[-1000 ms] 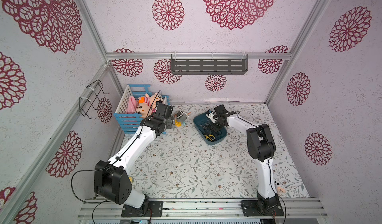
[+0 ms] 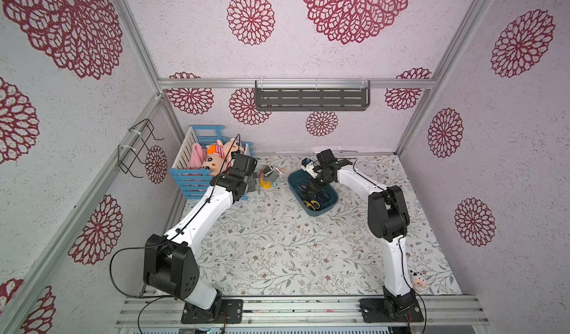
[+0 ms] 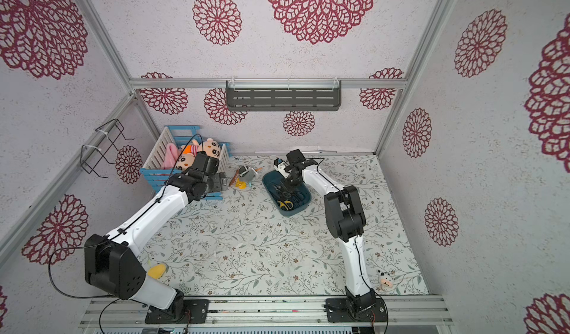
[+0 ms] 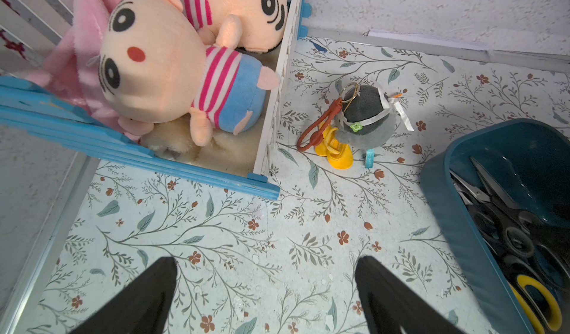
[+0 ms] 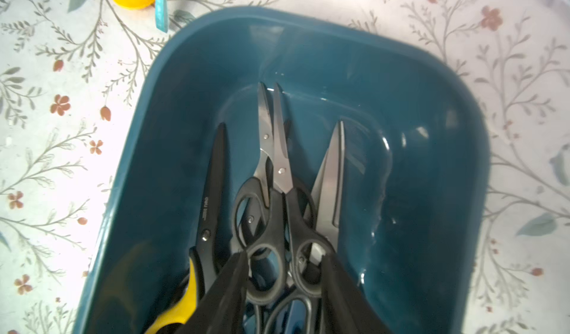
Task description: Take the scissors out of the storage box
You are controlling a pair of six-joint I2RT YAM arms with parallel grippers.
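Inside the teal storage box lie several pairs of scissors. Uppermost in the right wrist view is a grey-handled pair, its blades toward the box's far end. A black pair and yellow handles lie along the left wall. My right gripper is over the box with its fingers part open, one on each side of the grey handle loops; whether they touch is unclear. My left gripper hangs open and empty above the table, left of the box, which also shows in the top left view.
A blue and white crate of plush toys stands at the back left. Between it and the box lies a grey and yellow toy. A grey shelf hangs on the back wall. The front of the table is mostly clear.
My right gripper and wrist have shifted slightly left and toward the back over the box. The left arm has moved only slightly. The box has barely shifted.
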